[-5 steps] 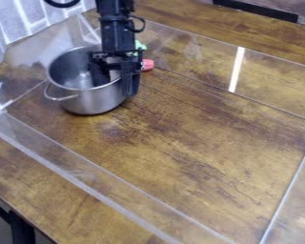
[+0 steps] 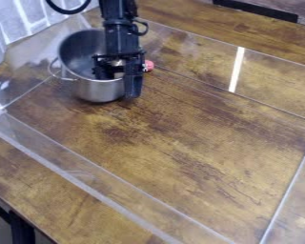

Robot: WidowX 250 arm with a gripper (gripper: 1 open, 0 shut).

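A steel pot [image 2: 91, 86] with a wire side handle stands on the wooden table [image 2: 193, 143] at the upper left. My black gripper [image 2: 119, 74] is down at the pot's right side and rim, covering part of it; whether its fingers are open or shut cannot be made out. A small red-and-white object [image 2: 148, 66] shows behind the gripper, partly hidden.
Clear plastic sheets or strips border the work area on the left, back and right. A white translucent curtain or panel is at the top left. The middle and front of the table are free.
The pot and gripper have shifted slightly, the pot a little upward in the view from where it was a second ago. The small object behind is more hidden.
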